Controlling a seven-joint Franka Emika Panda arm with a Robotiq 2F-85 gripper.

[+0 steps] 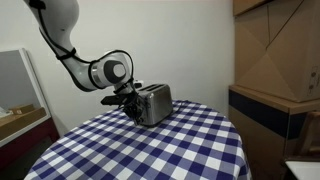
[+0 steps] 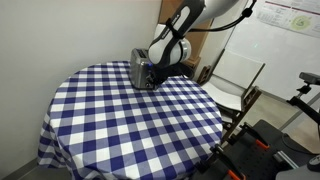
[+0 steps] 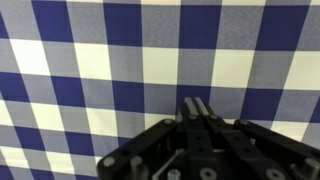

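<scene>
A silver toaster (image 1: 155,104) stands upright on the table, its slots facing up; in the second exterior view the toaster (image 2: 139,68) is partly hidden behind the arm. My gripper (image 1: 134,120) points down beside the toaster's near end, low over the cloth; whether it touches the toaster I cannot tell. From the wrist, the gripper shows its fingertips together, with only checkered cloth below and nothing seen between them. The toaster is out of the wrist view.
A blue-and-white checkered cloth (image 2: 110,125) covers the round table, bare apart from the toaster. A white chair (image 2: 232,78) stands beside the table. Wooden cabinetry (image 1: 275,60) rises at the right, and a white wall (image 1: 170,40) backs the scene.
</scene>
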